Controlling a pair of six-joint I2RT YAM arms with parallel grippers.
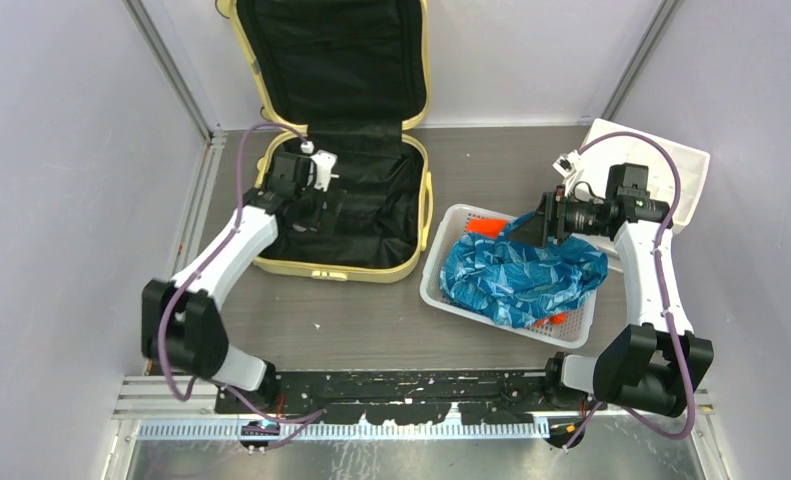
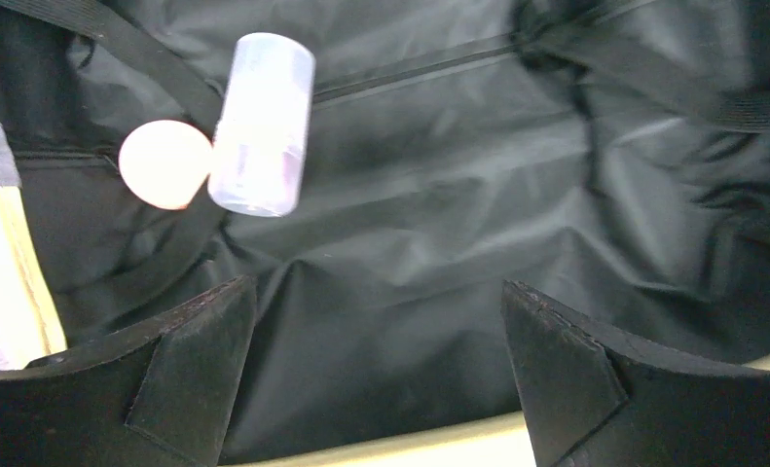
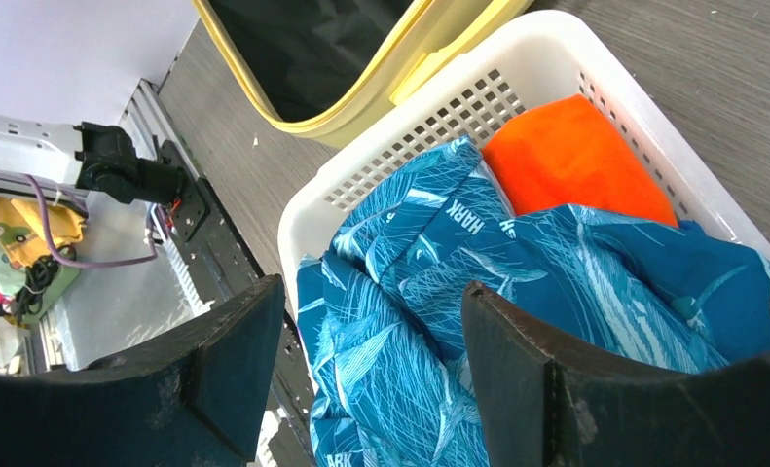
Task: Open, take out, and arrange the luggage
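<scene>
An open yellow suitcase [image 1: 336, 270] with black lining holds my left gripper [image 1: 321, 205] over it. That gripper is open; below lie a clear cylindrical container [image 2: 262, 122] and a pale round item [image 2: 165, 165]. My right gripper [image 1: 541, 225] is parted above a white basket [image 1: 436, 280], nothing visibly held. The basket holds crumpled blue patterned fabric [image 3: 410, 272] and orange fabric [image 3: 575, 161], which shows in the right wrist view beside the blue.
A white tray [image 1: 676, 175] sits at the back right, partly behind the right arm. Bare table [image 1: 371, 320] lies in front of the suitcase and basket. Walls bound both sides and the back.
</scene>
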